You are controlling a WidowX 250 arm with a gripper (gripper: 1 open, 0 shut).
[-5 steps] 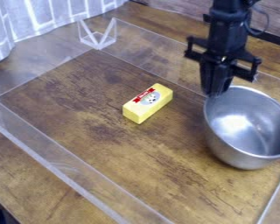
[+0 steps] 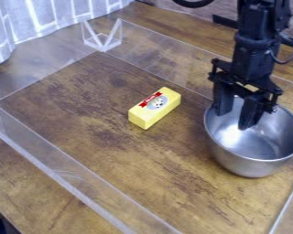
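My black gripper point(image 2: 240, 96) hangs at the upper right, its fingers apart and open, low over the rim of a steel bowl point(image 2: 249, 151). I cannot tell whether it touches the bowl. A yellow box point(image 2: 154, 111) with a red label lies on the wooden table, left of the bowl.
Clear plastic walls edge the wooden table point(image 2: 88, 155) on the left and at the back. A small clear plastic piece point(image 2: 103, 33) stands at the upper left. The left of the table is clear.
The gripper has moved down and to the right over the bowl in the last second. The bowl has shifted a little to the left and sits more level; the box looks the same.
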